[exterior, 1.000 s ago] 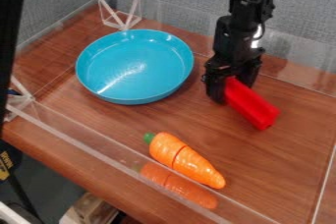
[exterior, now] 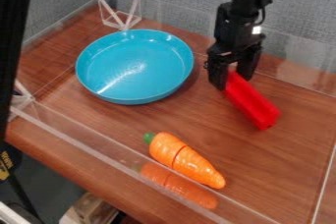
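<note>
My black gripper (exterior: 231, 63) reaches down from the top to the upper end of a red block (exterior: 251, 103), which lies slanted on the wooden table right of the blue plate (exterior: 134, 90). The fingertips are at or around that end; whether they grip it I cannot tell. An orange toy carrot (exterior: 187, 159) with a green top lies in the lower middle of the table.
A clear low barrier (exterior: 105, 143) runs along the table's edges, with white brackets at the back left and left side. Bare wood (exterior: 282, 159) lies to the right of the carrot.
My gripper has risen very slightly, showing a little more around the red block's upper end. The block, plate and carrot look unmoved.
</note>
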